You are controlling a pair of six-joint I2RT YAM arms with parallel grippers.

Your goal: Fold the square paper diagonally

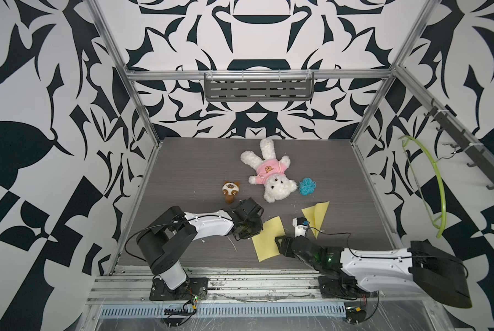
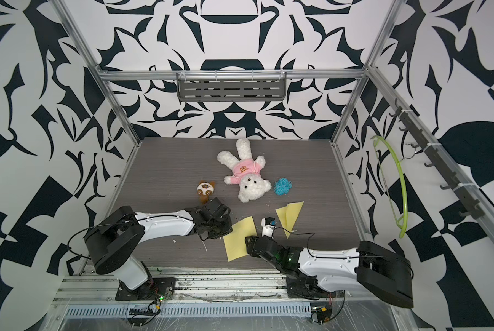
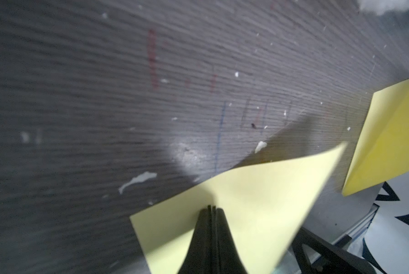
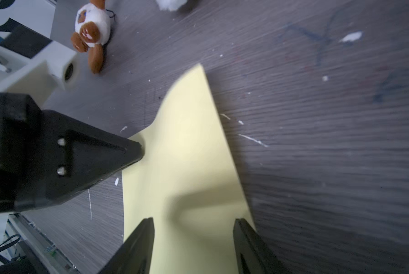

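Observation:
A square yellow paper (image 1: 266, 238) lies between my arms, one corner lifted off the table in both wrist views. My left gripper is shut over it, its fingertips at the paper with nothing visible held. My right gripper stands open above the sheet, the paper visible between and below its fingers. A second yellow paper (image 1: 315, 215), folded into a triangle, lies to the right.
A white teddy bear (image 1: 271, 173) in pink, a small brown-and-white toy (image 1: 230, 190) and a blue woolly item (image 1: 307, 186) lie behind the papers. The table's back left is clear.

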